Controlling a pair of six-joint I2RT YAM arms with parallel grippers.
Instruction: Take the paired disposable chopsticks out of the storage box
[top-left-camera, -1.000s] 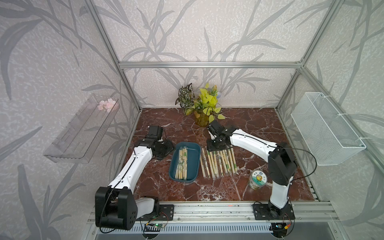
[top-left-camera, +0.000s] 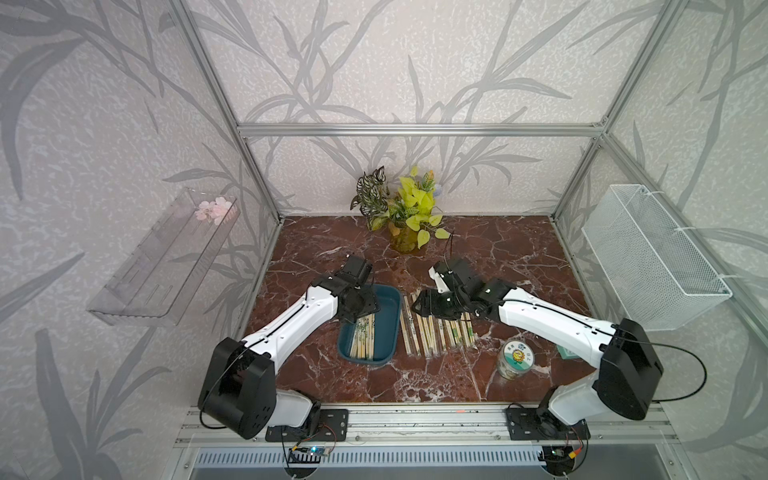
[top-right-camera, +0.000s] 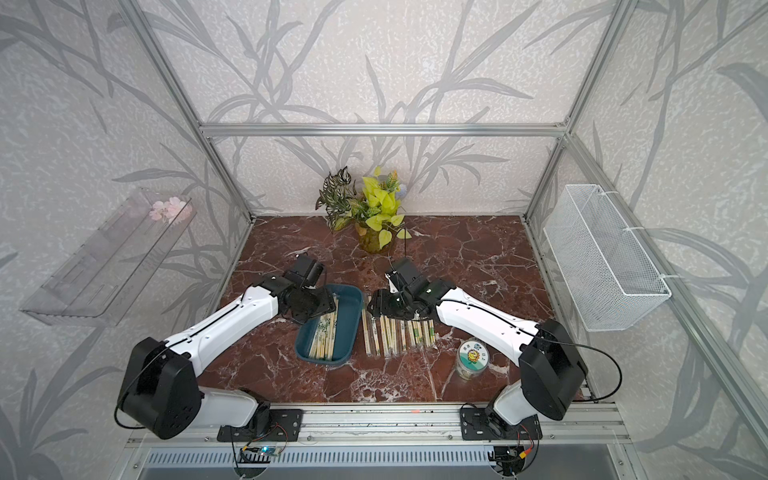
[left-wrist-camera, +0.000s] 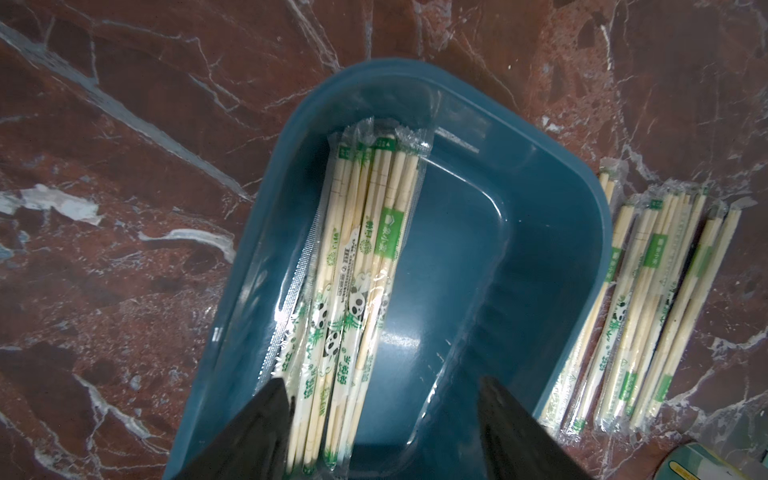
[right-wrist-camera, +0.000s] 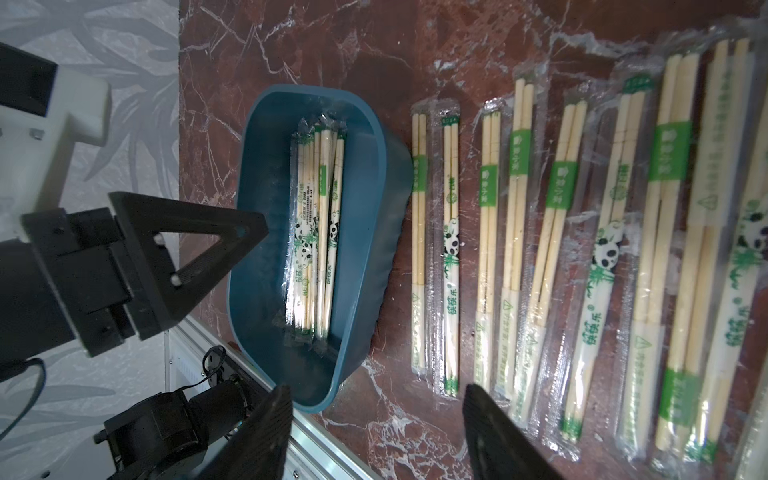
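A blue storage box holds several wrapped pairs of chopsticks, lying lengthwise along its left side. My left gripper hangs over the box with its fingers apart and nothing held between them. Just right of the box, more wrapped pairs lie in a row on the marble table. My right gripper is above the row's near left part, also open and empty, its fingertips at the lower edge of the right wrist view.
A round tub stands at the front right. A potted plant is at the back. A clear tray and a white mesh basket hang on the side walls. The back corners of the table are free.
My left gripper has moved right, over the box. My right arm has swung out toward the right at the elbow, with its gripper slightly lower in the view.
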